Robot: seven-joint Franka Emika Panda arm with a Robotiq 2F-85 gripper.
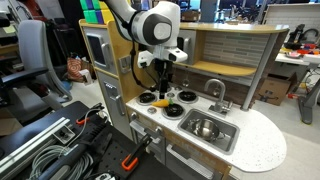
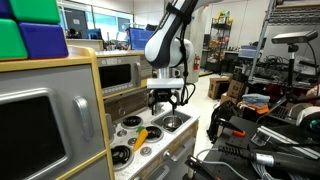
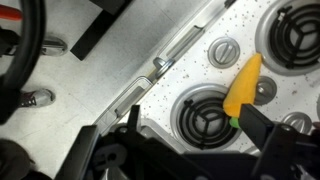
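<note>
An orange toy carrot (image 1: 160,102) with a green top lies on the white stove top, between the black burners. In the wrist view the carrot (image 3: 242,88) sits toward the right, its green end (image 3: 234,122) close to the right finger (image 3: 252,116). My gripper is open, with nothing held; a black coil burner (image 3: 204,115) shows beneath the gap. From the side, the gripper (image 2: 163,103) hangs above the stove, over and slightly behind the carrot (image 2: 149,133).
Right of the burners is a sink (image 1: 205,128) with a faucet (image 1: 218,94). A wooden shelf (image 1: 220,68) runs along the back, and a cabinet with a microwave (image 1: 97,48) stands at the left. White counter right of the sink is clear.
</note>
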